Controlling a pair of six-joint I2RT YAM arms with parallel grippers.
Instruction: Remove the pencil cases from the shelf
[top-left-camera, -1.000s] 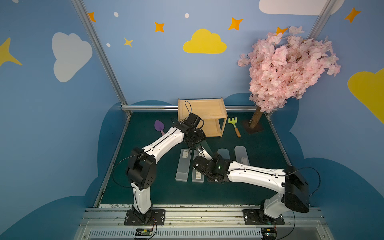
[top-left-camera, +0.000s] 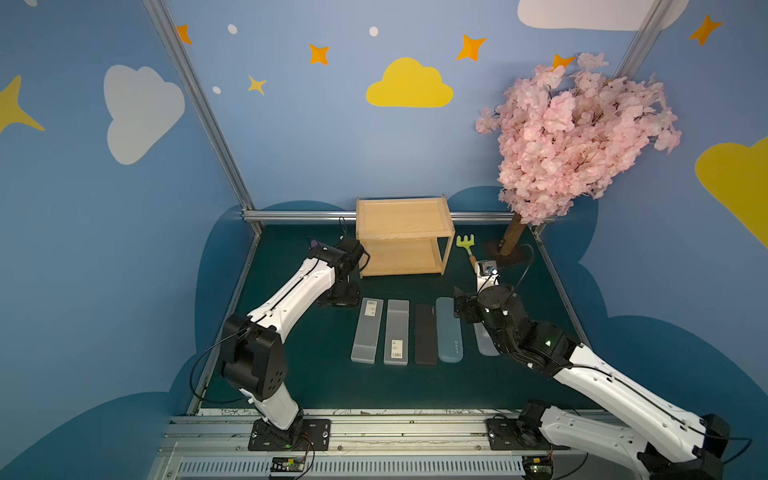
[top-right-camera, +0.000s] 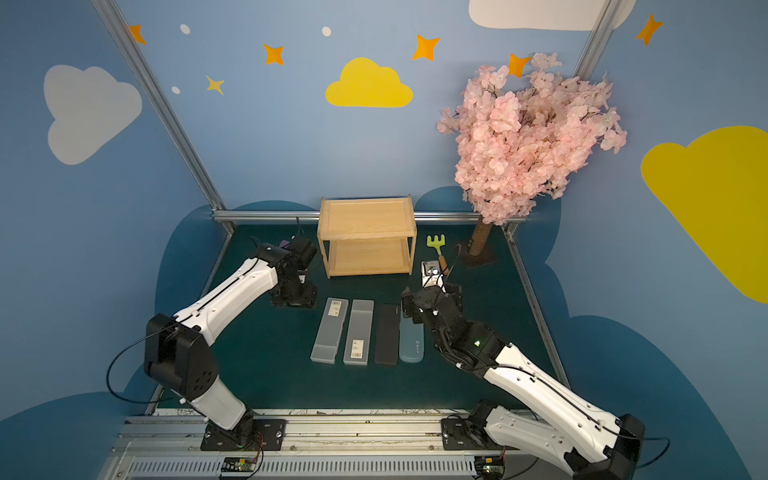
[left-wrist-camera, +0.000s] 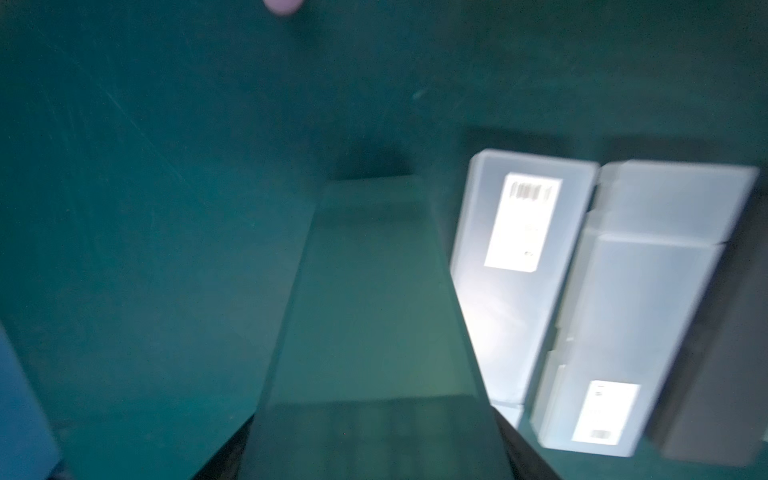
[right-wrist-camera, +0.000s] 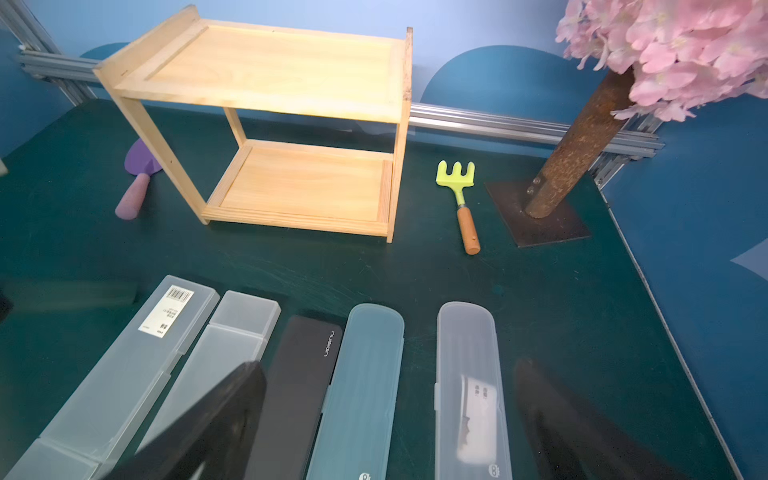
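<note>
A dark green pencil case (left-wrist-camera: 376, 296) extends forward from my left gripper (top-left-camera: 339, 300), which is shut on it left of the row of cases. In the right wrist view the wooden shelf's top board (right-wrist-camera: 280, 68) and lower board (right-wrist-camera: 304, 184) are bare. Lying on the table in front of it are a clear case with a label (right-wrist-camera: 120, 376), another clear case (right-wrist-camera: 216, 344), a black case (right-wrist-camera: 296, 376), a teal case (right-wrist-camera: 364, 376) and a pale translucent case (right-wrist-camera: 466, 352). My right gripper is open above the right-hand cases, nothing between its fingers.
The purple trowel (right-wrist-camera: 140, 172) lies left of the shelf. At the right are a green fork (right-wrist-camera: 461, 204) and the blossom tree's trunk (right-wrist-camera: 580, 144) on its base. Table left of the cases is free.
My left gripper has moved left with the green case, away from the shelf front. The right gripper has swung right, apart from the green case, uncovering the black and teal cases.
</note>
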